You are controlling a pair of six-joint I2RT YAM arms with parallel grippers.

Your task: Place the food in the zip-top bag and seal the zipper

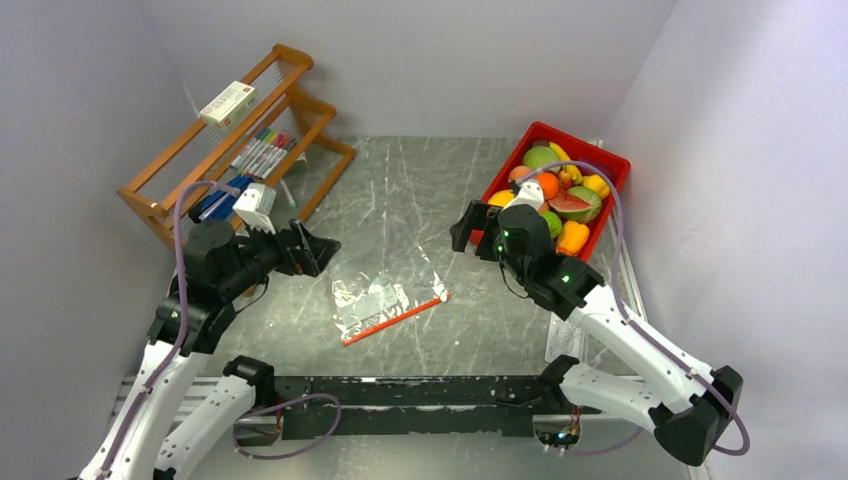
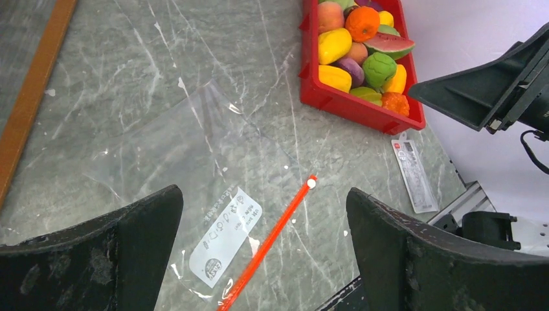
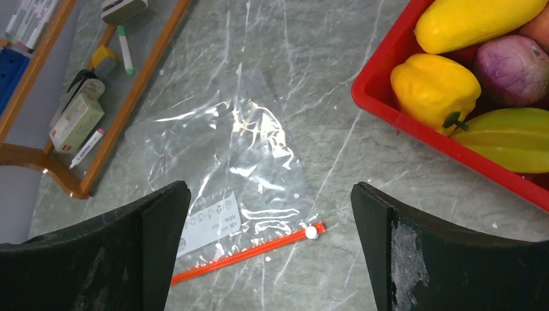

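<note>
A clear zip top bag [image 1: 372,300] lies flat and empty-looking on the grey table, its red zipper strip [image 1: 398,321] along the near edge. At the strip's right end is a white slider [image 3: 312,232]; a white label [image 2: 225,237] shows on the bag. Toy food, including a yellow pepper [image 3: 435,92] and a watermelon slice [image 1: 569,207], fills a red bin [image 2: 362,110] at the back right. My left gripper is open above and left of the bag. My right gripper hangs open beside the bin's left side, nothing between its fingers.
A wooden rack [image 1: 282,108] at the back left holds markers [image 1: 264,152] and boxes. A white strip-like object [image 2: 414,176] lies by the bin's near side. Bare table surrounds the bag, with clear space behind it.
</note>
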